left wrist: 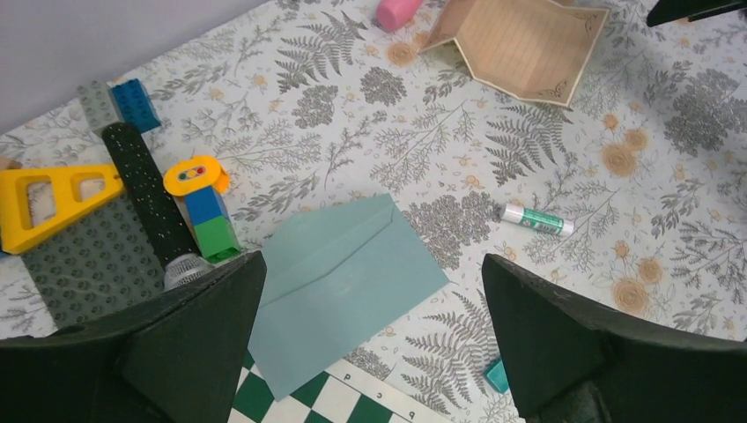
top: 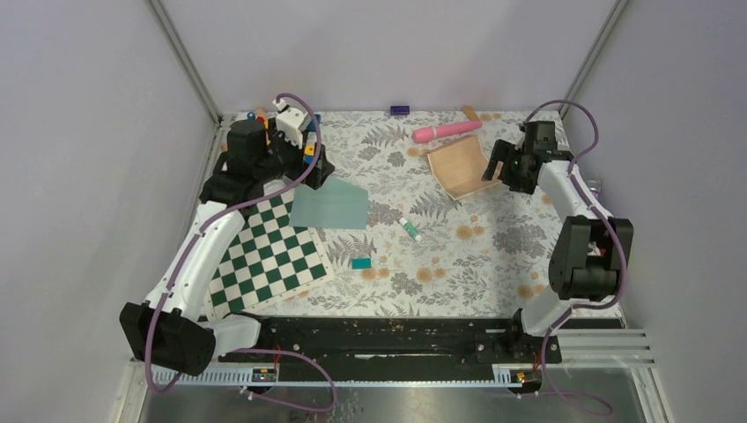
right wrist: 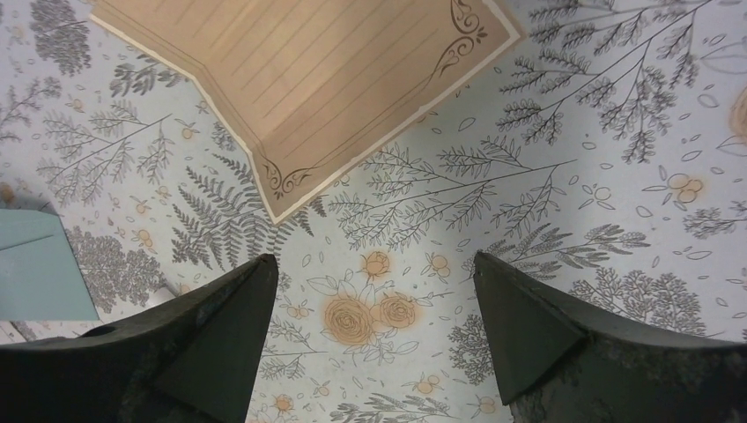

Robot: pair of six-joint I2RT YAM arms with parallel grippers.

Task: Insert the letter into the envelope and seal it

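The folded tan letter paper [top: 460, 169] lies at the back right, creased, with a lined face and ornate corners in the right wrist view [right wrist: 343, 88]. A pale teal envelope [top: 329, 204] lies left of centre, beside a glue stick [top: 410, 229], also seen in the left wrist view [left wrist: 536, 219]. My left gripper [top: 314, 166] hangs over the envelope's back-left side, open, with nothing between its fingers. My right gripper [top: 499, 161] is above the letter's right side, its fingers apart and empty; the letter lies ahead of them in the right wrist view.
A checkerboard mat [top: 264, 264] and toy bricks [left wrist: 211, 225] occupy the left. A pink cylinder [top: 440, 130] and purple block [top: 399, 110] sit at the back; a small teal item [top: 361, 263] is near the front. The front right has some toy pieces, mostly hidden by my right arm.
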